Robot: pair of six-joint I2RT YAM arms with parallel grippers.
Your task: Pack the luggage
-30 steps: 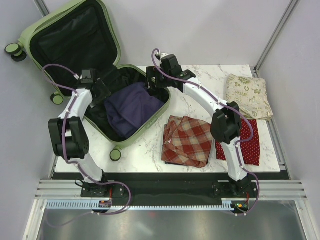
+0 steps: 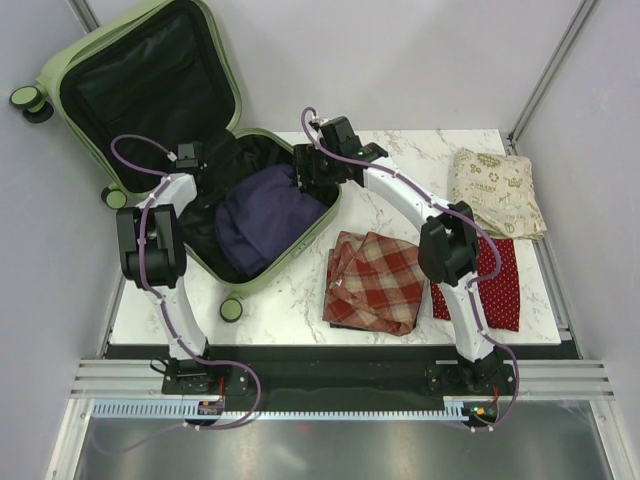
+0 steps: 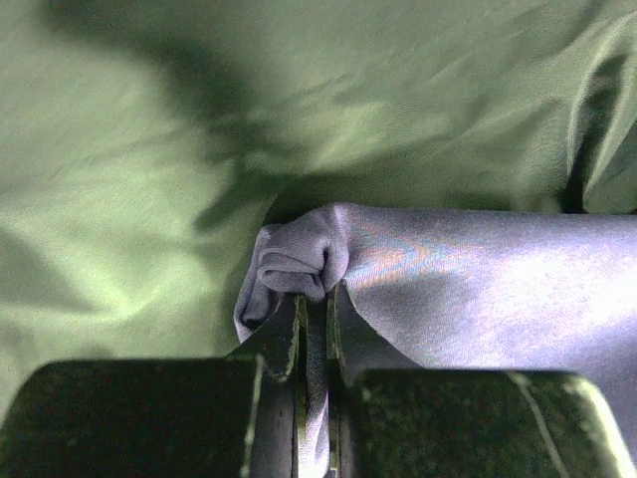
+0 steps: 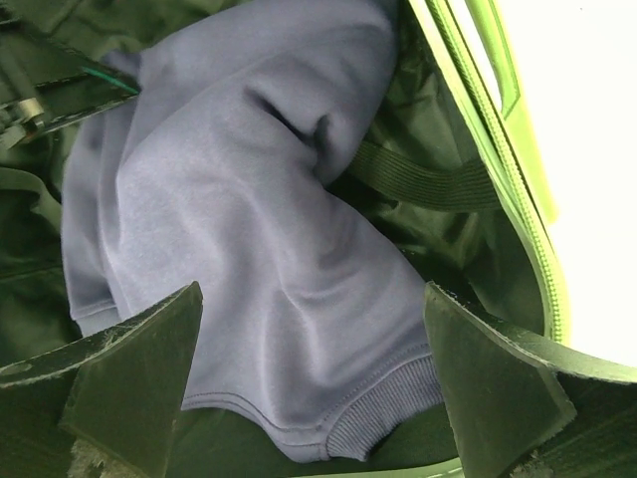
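A dark blue sweatshirt (image 2: pixel 268 220) lies rumpled in the base of the open green suitcase (image 2: pixel 318 232). In the left wrist view my left gripper is shut on a bunched fold of the sweatshirt (image 3: pixel 468 289), at the garment's edge beside the green lining. Over the right end of the suitcase, my right gripper stands open above the sweatshirt (image 4: pixel 259 229), with a ribbed cuff (image 4: pixel 388 406) lying below and between its spread fingers.
The suitcase lid (image 2: pixel 150 85) stands raised at the back left. To the right on the table lie a folded red plaid garment (image 2: pixel 380 285), a red dotted cloth (image 2: pixel 492 285) and a cream patterned cloth (image 2: pixel 497 188). Marble tabletop (image 2: pixel 280 315) is bare before the suitcase.
My left arm has swung rightward, and the sweatshirt's left edge sits slightly differently. The right arm shifted slightly above the suitcase's right end.
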